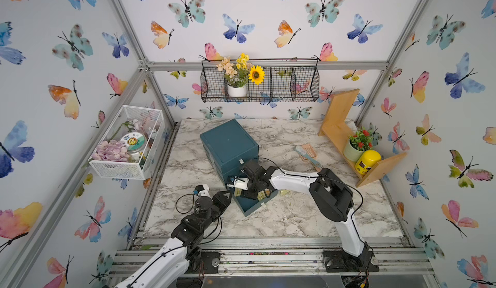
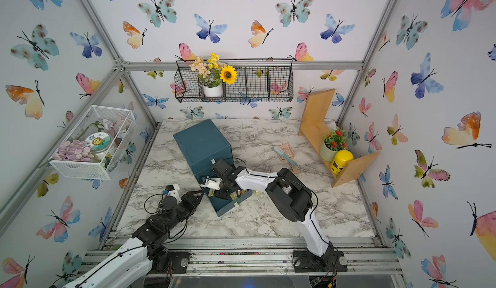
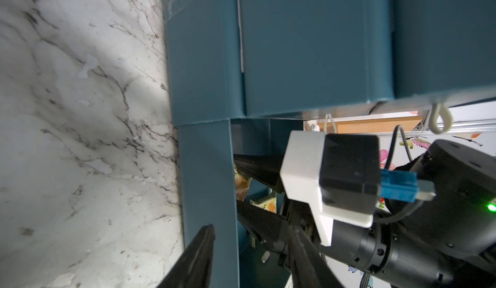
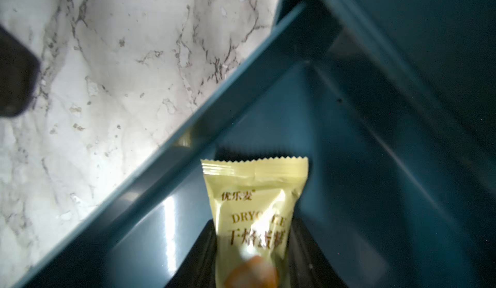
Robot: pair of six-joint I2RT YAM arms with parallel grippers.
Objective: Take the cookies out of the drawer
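The blue drawer is pulled out of the cabinet. Inside it, a yellow cookie packet shows between the parted fingers of my right gripper; whether the pads touch it I cannot tell. Another packet lies farther along the drawer, partly behind the right gripper's fingers. My left gripper is open and empty beside the drawer's left wall. In the top left view, something small and yellowish lies just right of the drawer, mostly hidden.
A wooden shelf with a potted plant and a yellow container stands on the right. A brush-like tool lies on the marble table, whose front right is clear. A white basket hangs on the left.
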